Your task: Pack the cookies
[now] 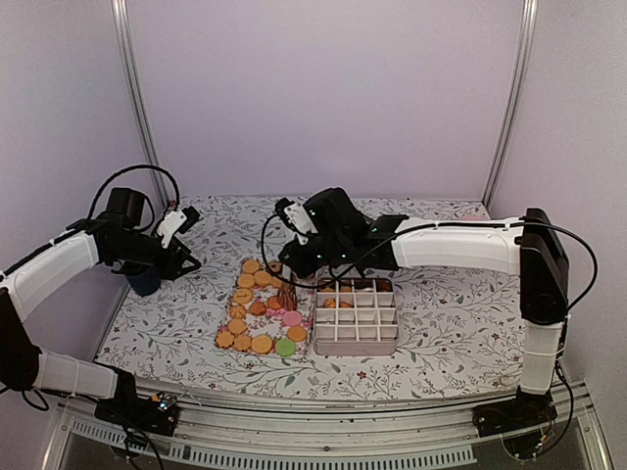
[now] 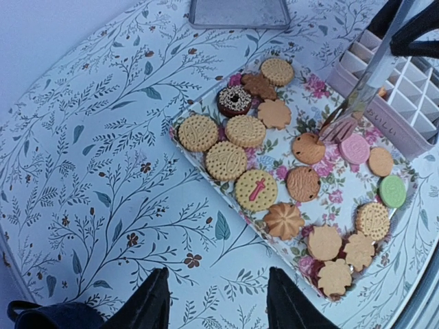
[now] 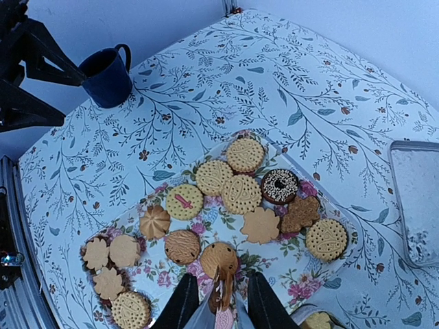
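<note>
My right gripper is shut on a pair of tongs [image 2: 360,96] with fork-like ends. In the left wrist view the tong tips overlap the edge of a round brown cookie [image 2: 308,147]; whether they grip it cannot be told. Around it, several cookies lie on a floral tray [image 2: 278,156], among them a pink one [image 2: 354,149] and a green one [image 2: 392,191]. The compartment box [image 1: 356,347] stands right of the tray, with a few cookies in its back cells and the front ones empty. Off to the left, my left gripper [image 1: 183,262] is open and empty above the table.
A dark blue mug [image 3: 108,77] stands at the table's left edge. Behind the cookie tray lies an empty metal tray [image 2: 240,14]. Patterned table shows free between the left arm and the cookies, and right of the box.
</note>
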